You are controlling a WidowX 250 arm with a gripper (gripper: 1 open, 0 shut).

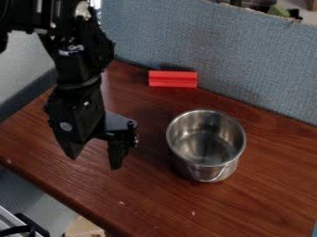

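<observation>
A black robot arm reaches down from the top left, and its gripper (95,151) hangs low over the left part of the wooden table (148,208), open, with its two fingers apart. Right of it stands an empty steel pot (206,146) with a wire handle. Behind the pot, near the back partition, lies a red rectangular object (173,80).
A grey-blue fabric partition (217,46) runs along the back of the table. The table's left and front edge drops away to a grey floor with some equipment at bottom left. The front and right of the tabletop are mostly clear.
</observation>
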